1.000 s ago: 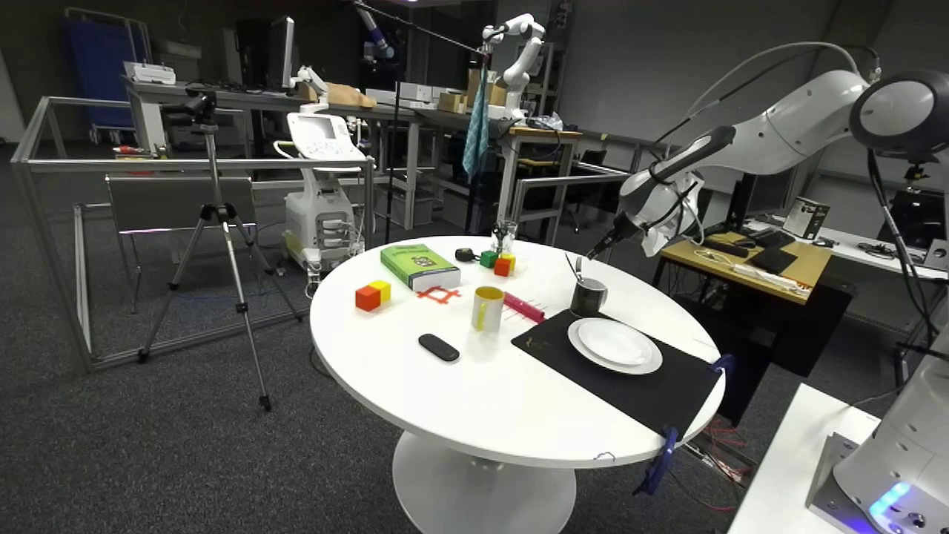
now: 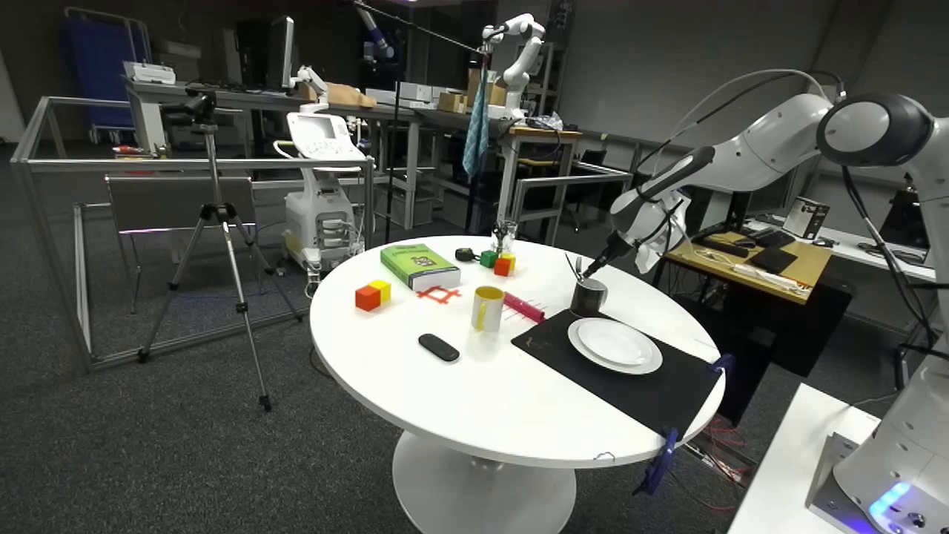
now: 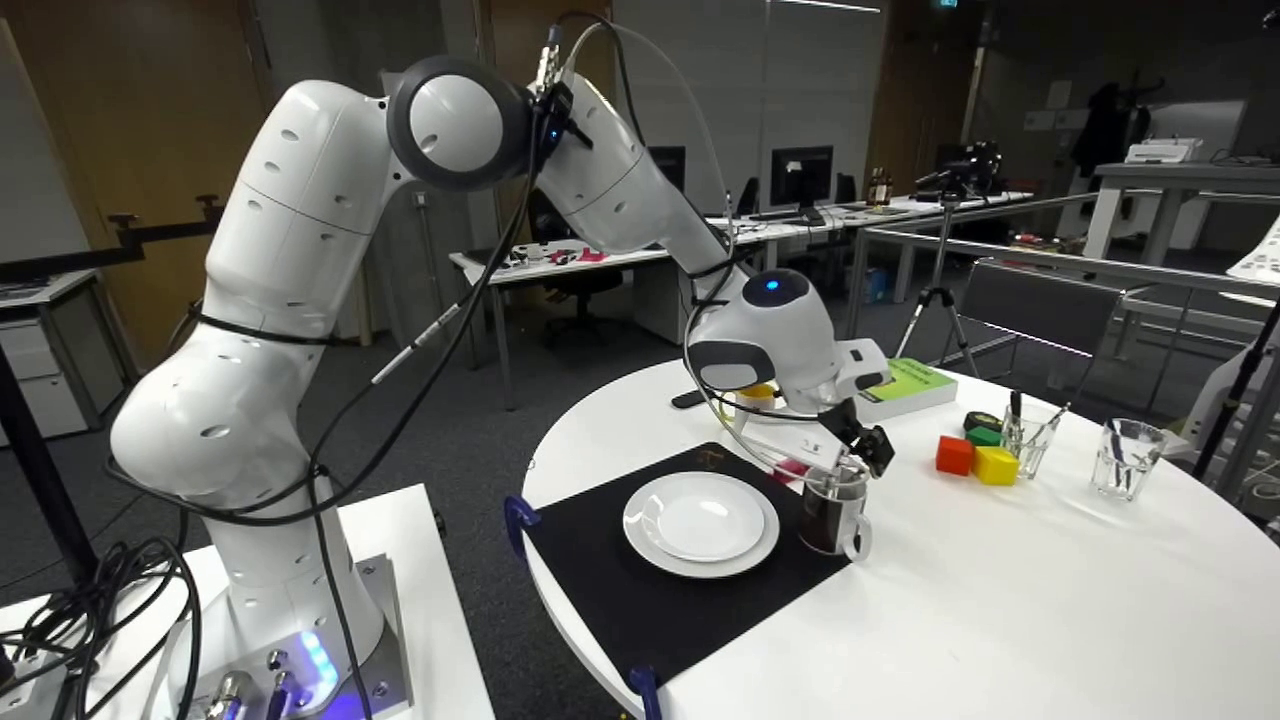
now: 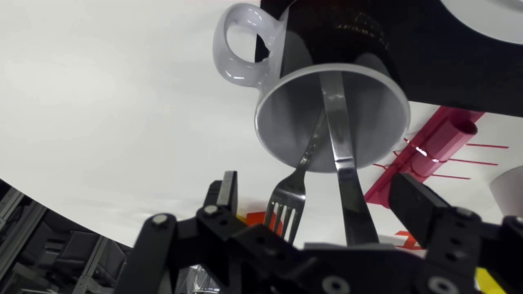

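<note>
A dark mug (image 4: 338,39) with a pale inside and handle stands at the edge of the black placemat, holding a fork (image 4: 288,196) and a knife (image 4: 340,132). In the wrist view my gripper is open, its fingers wide apart, one on each side of the cutlery. The knife's end reaches into the space between them, and the fork's tines lie nearer the left finger (image 4: 228,188). Neither utensil is gripped. In exterior view 2, the gripper (image 3: 866,446) is just over the mug's rim.
White plates (image 3: 702,516) sit on the black placemat (image 3: 624,600). A pink tube (image 4: 446,142) and a yellow-white cup (image 2: 487,310) are close by. Farther off are coloured blocks (image 3: 954,455), glasses (image 3: 1125,460) and a green book (image 2: 418,267). The table's front right in exterior view 2 is clear.
The arm has come lower and a little to the left in exterior view 1, bringing the gripper closer to the mug and its cutlery. The table objects have not moved.
</note>
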